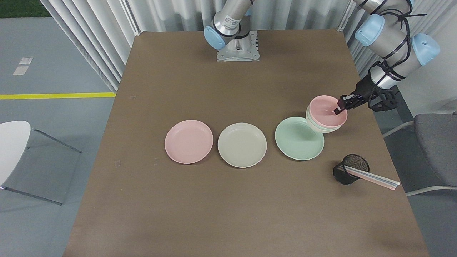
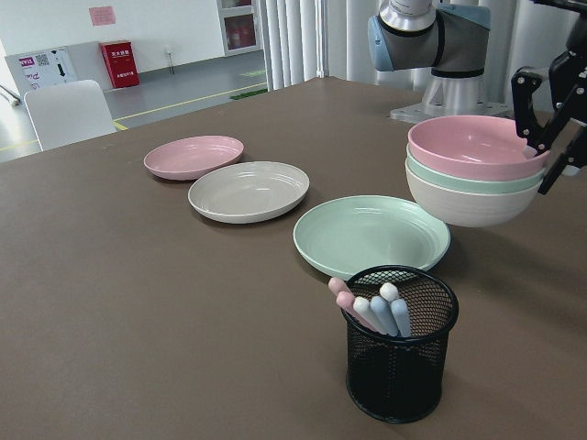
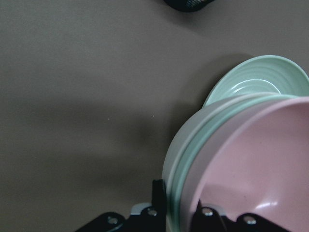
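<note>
A stack of pink, mint and white bowls (image 1: pixel 324 109) (image 2: pixel 472 197) (image 3: pixel 256 169) is held at its rim by my gripper (image 1: pixel 340 107), shut on it at the right of the table, behind the mint plate (image 1: pixel 299 139) (image 2: pixel 367 234). A pink plate (image 1: pixel 189 141) and a white plate (image 1: pixel 242 145) lie in a row to the left of the mint one.
A black mesh cup (image 1: pixel 345 173) (image 2: pixel 394 376) with pink, white and blue utensils stands near the right edge. My arm's base (image 1: pixel 237 51) is at the back. The front and left of the table (image 1: pixel 214 214) are clear.
</note>
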